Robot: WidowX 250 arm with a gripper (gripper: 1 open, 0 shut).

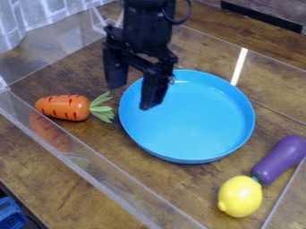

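My black gripper [135,85] hangs open over the upper left edge of a blue plate [191,130], its two fingers apart with nothing seen between them. Left of the plate an orange toy carrot [63,106] with green leaves lies on the wooden surface, a little below and left of the gripper.
A purple eggplant [277,161] and a yellow lemon [241,196] lie at the right front. A clear low wall runs along the left and front. A blue object [10,215] sits in the bottom left corner. Bare wood surrounds the plate at the back.
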